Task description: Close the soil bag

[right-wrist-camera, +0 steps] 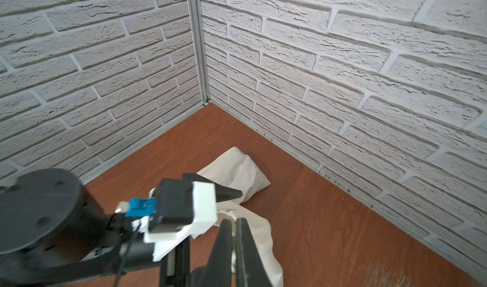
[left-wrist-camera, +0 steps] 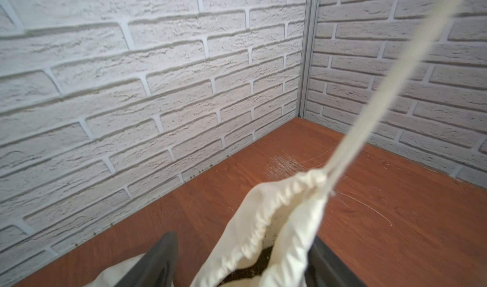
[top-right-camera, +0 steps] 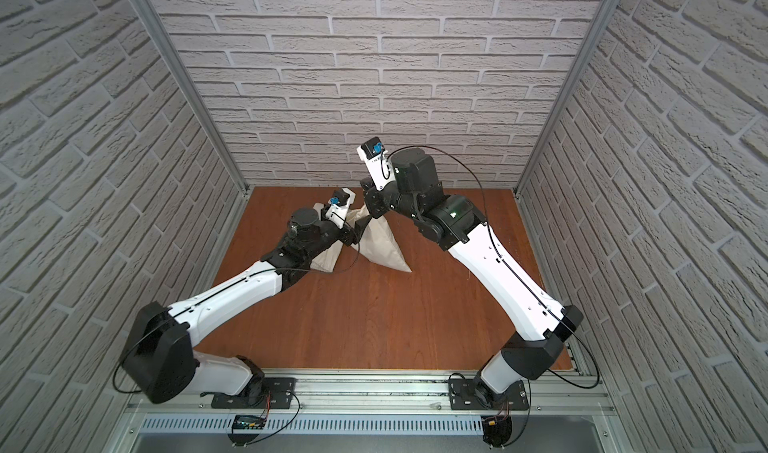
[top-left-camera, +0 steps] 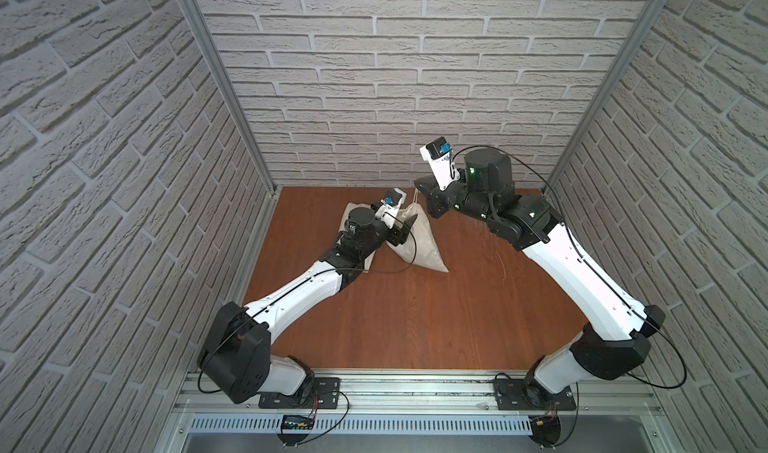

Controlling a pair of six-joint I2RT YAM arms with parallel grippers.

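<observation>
The cream soil bag stands on the wooden table. Its gathered mouth, dark soil showing inside, hangs from a taut pale drawstring that rises to my right gripper, which is shut, high to the right of the bag. My left gripper is lower, at the bag's upper left, its blurred fingers open either side of the mouth in the left wrist view. In the right wrist view the left gripper's body covers part of the bag.
A second cream cloth bag lies behind and left. Brick-pattern walls enclose the table, whose front and right areas are clear.
</observation>
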